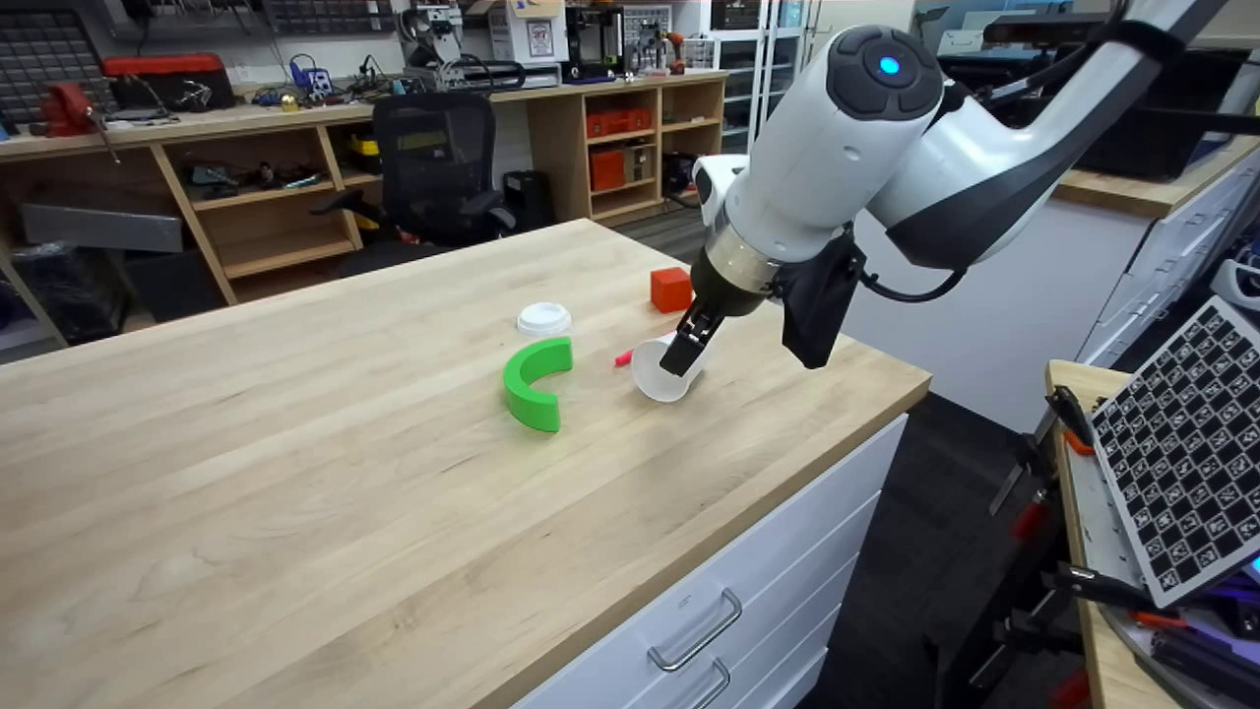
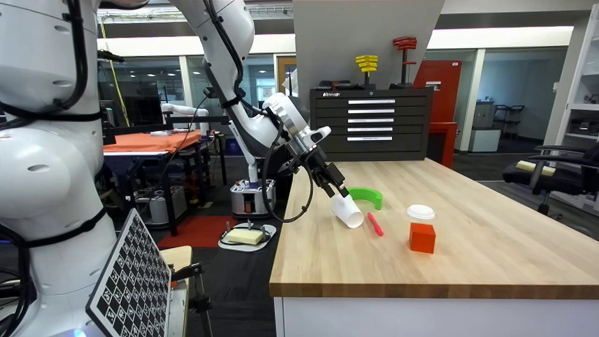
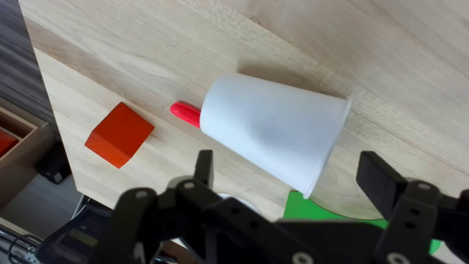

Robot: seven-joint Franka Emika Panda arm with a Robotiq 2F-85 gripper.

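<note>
A white cup [image 3: 270, 127] lies on its side on the wooden table, its wide mouth toward the green arc in the wrist view. My gripper stands open above it, the black fingers [image 3: 204, 169] spread wide with the cup between and beyond them, not clamped. In exterior view 2 the fingertips are close to the cup [image 2: 346, 210]; whether they touch it I cannot tell. A red marker [image 2: 375, 224] lies beside the cup, partly hidden behind it in the wrist view.
A red cube [image 2: 422, 238], a white lid [image 2: 420, 211] and a green arc [image 1: 534, 384] lie around the cup. The table's front edge [image 1: 756, 496] is nearby. Much of the table to the left in exterior view 1 is clear.
</note>
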